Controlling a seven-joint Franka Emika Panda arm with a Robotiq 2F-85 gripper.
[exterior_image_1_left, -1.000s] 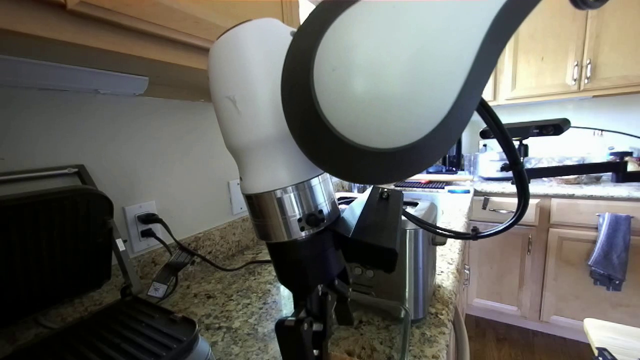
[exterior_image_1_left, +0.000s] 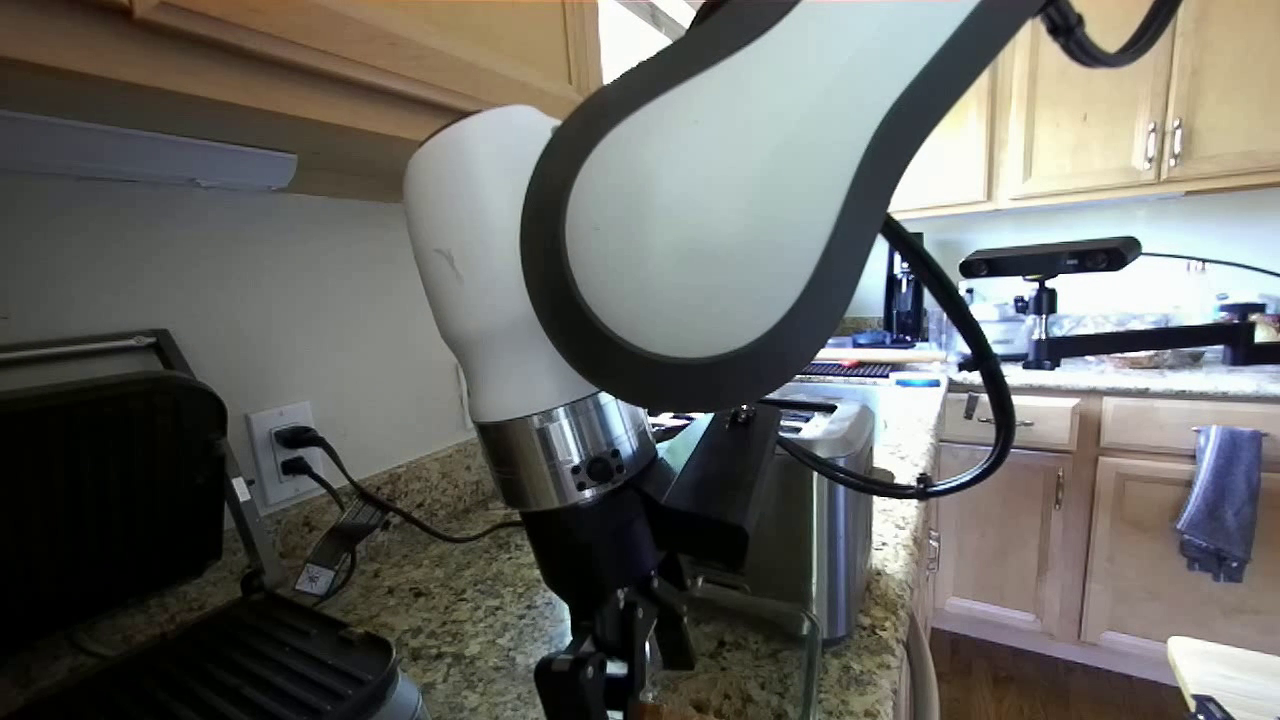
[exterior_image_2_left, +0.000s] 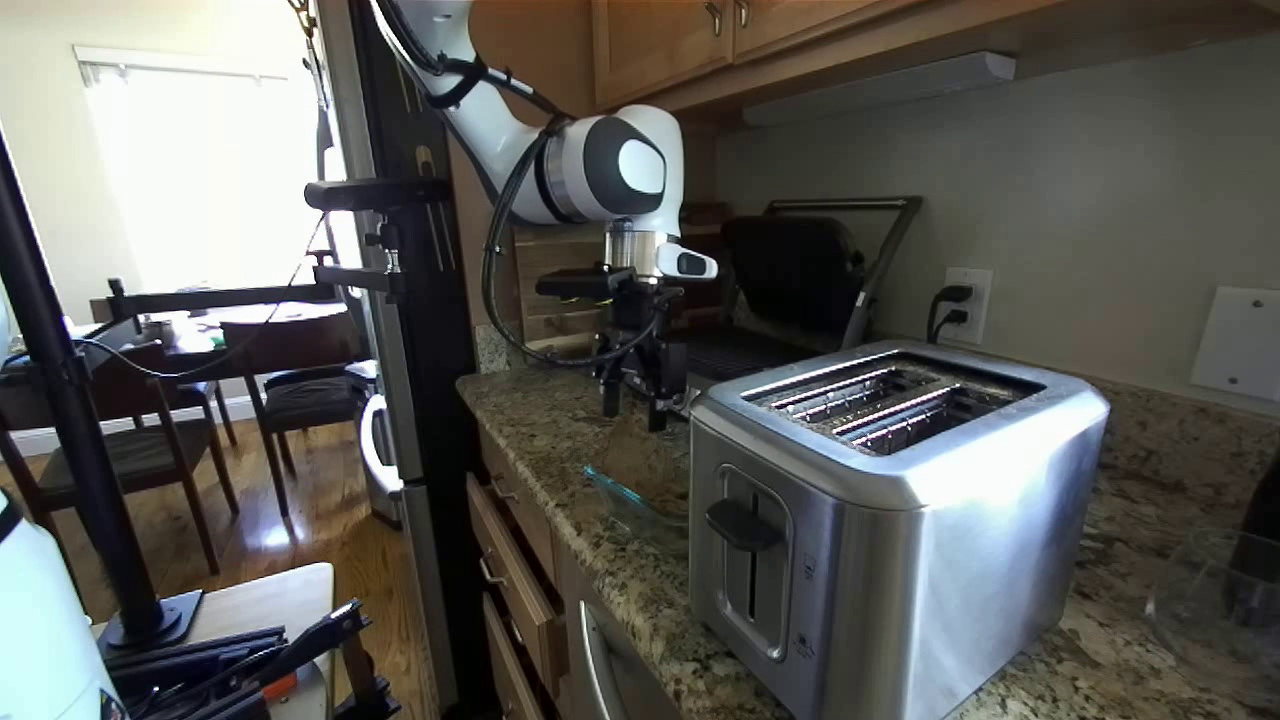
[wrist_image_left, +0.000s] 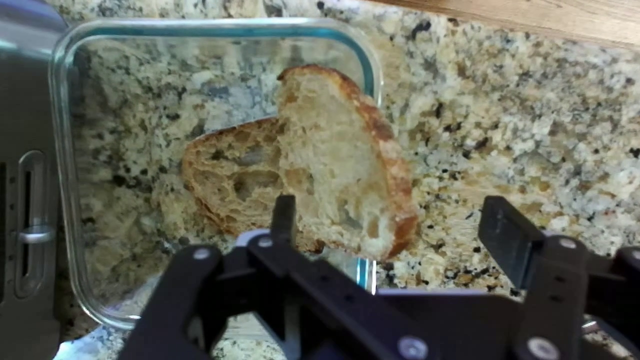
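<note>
Two slices of bread show in the wrist view. The upper slice (wrist_image_left: 336, 162) leans across the rim of a clear glass container (wrist_image_left: 66, 180), its crust jutting past the edge. Partly beneath it, the lower slice (wrist_image_left: 237, 171) lies inside the container. My gripper stands open over the container's side, nothing held between its fingers. One finger (wrist_image_left: 283, 219) overlaps the bread in this view, while the other (wrist_image_left: 507, 237) is above bare counter. In exterior view 2 the gripper (exterior_image_2_left: 636, 414) hangs behind the toaster; exterior view 1 cuts off its lower end.
A steel toaster (exterior_image_2_left: 828, 516) stands close beside the container. An open contact grill (exterior_image_1_left: 228, 660) sits on the counter at the other side, its cord (exterior_image_1_left: 420, 528) running along the wall. Bare granite (wrist_image_left: 540, 120) lies beyond the container's rim.
The arm has shifted left in exterior view 1, and its large white link sits a little lower. The gripper has moved slightly left as well. Grill and toaster have stayed put.
</note>
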